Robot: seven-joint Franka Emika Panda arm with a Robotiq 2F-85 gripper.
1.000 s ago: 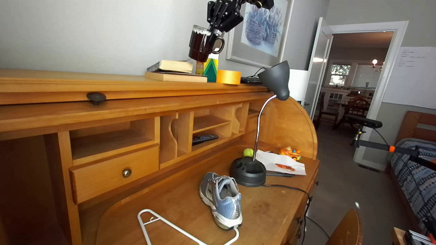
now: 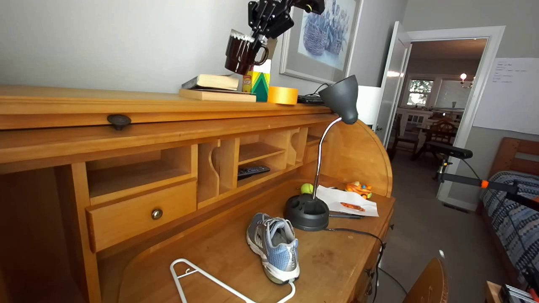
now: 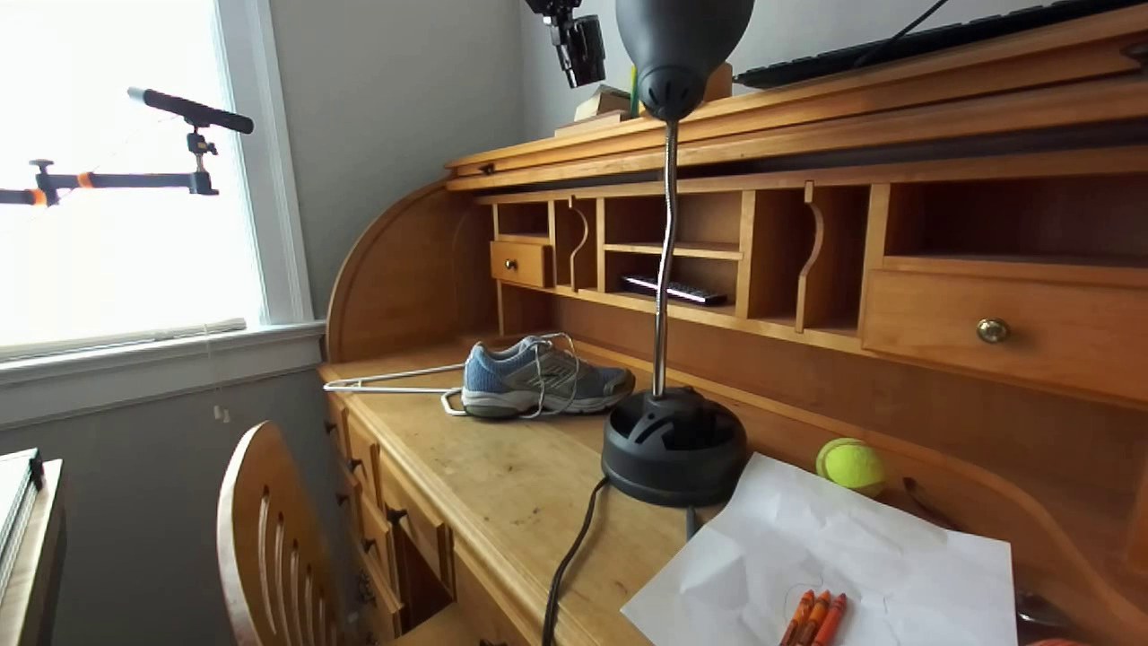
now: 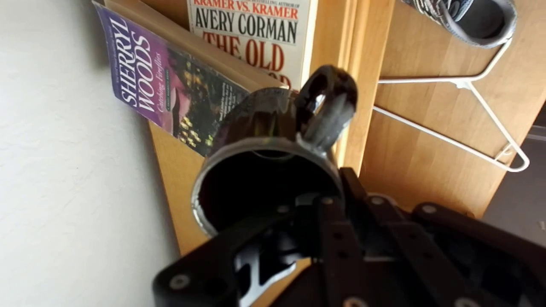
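Note:
A dark brown glossy mug (image 2: 238, 52) hangs in the air above the desk's top shelf, its rim up and the body slightly tilted. My gripper is shut on the mug's wall near the rim, one finger inside and one outside; the handle (image 4: 327, 105) stays free. In the wrist view the mug's dark inside looks empty, though it is too dark to be sure. Beneath and beyond it lie paperback books (image 4: 169, 82) on the shelf. From the other side, the mug (image 3: 581, 54) shows above the books, left of the lamp head.
An orange tape roll (image 2: 282, 95) and a yellow-green box (image 2: 261, 83) stand right of the books. The lamp (image 2: 341, 98) rises beside the shelf edge. Below on the desktop are a shoe (image 2: 275, 247) and a white hanger (image 2: 217, 280). The top shelf's left part is bare.
In exterior view 1, the gripper and mug have shifted left, and the mug tilts a little more. The things on the shelf and desktop have stayed put.

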